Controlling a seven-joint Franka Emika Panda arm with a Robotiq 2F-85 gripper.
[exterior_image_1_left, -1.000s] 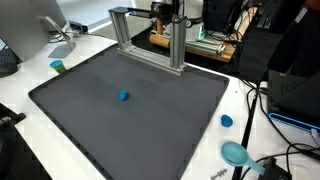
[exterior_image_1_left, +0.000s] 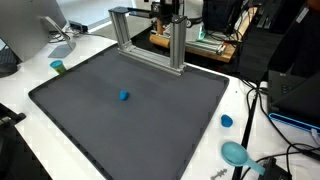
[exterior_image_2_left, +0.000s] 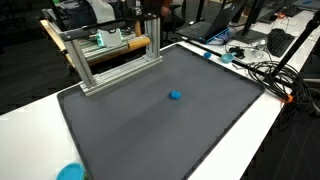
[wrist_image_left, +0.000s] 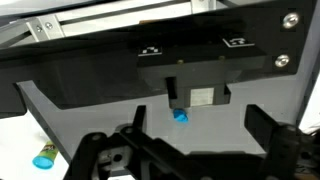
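In the wrist view my gripper stands open, its two dark fingers wide apart at the bottom. Ahead of them runs a black beam (wrist_image_left: 90, 75), with a black block with a pale square face (wrist_image_left: 202, 96) projecting from it. This block lies in line with the gap between the fingers; no contact shows. Far below, a small blue object (wrist_image_left: 180, 115) shows through that gap. The same blue object (exterior_image_1_left: 124, 95) rests on the dark mat, also seen from the other side as a blue piece (exterior_image_2_left: 175, 95). Outside, the gripper is hard to make out.
A pale metal frame (exterior_image_1_left: 150, 58) stands at the mat's edge. Off the mat are a blue-topped green cylinder (exterior_image_1_left: 58, 67), a blue disc (exterior_image_1_left: 227, 121) and a teal round thing (exterior_image_1_left: 236, 154) near cables. Most of the grey mat (exterior_image_2_left: 130, 125) is bare.
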